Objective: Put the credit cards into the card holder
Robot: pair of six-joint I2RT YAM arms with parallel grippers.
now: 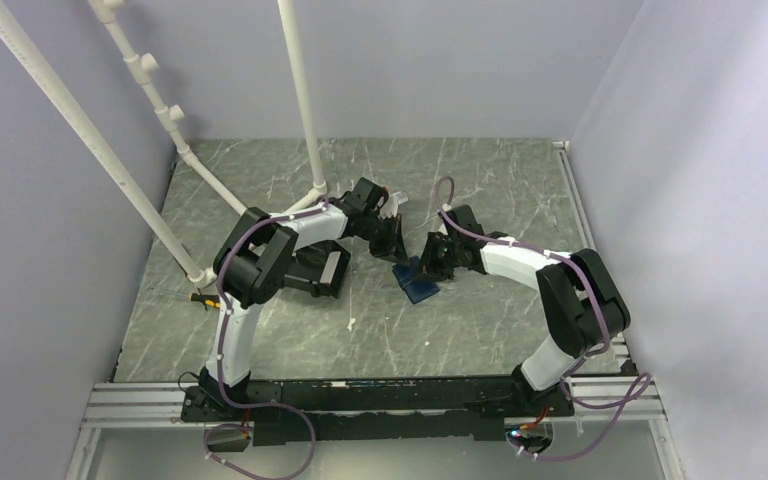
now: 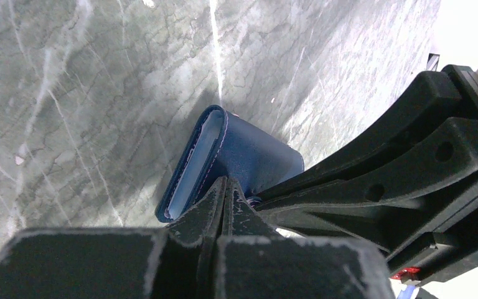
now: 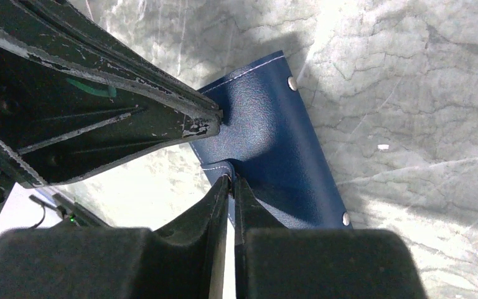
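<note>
The dark blue card holder [image 1: 420, 291] lies on the table between my two grippers. In the left wrist view its open side faces the camera and a pale inner layer [image 2: 198, 163] shows along that edge. My right gripper is shut with a curled, stitched flap [image 3: 216, 166] of the holder between its fingertips. Against the holder's other part, the left gripper is shut; no holder edge is visible between its fingers. I cannot make out any loose credit card.
Left of the holder stands a black box [image 1: 303, 281] with a pale strip [image 1: 330, 267] on it. A yellow-handled tool [image 1: 206, 299] lies farther left. White poles [image 1: 300, 90] rise behind the left arm. Bare table [image 1: 490, 330] extends to the right and front.
</note>
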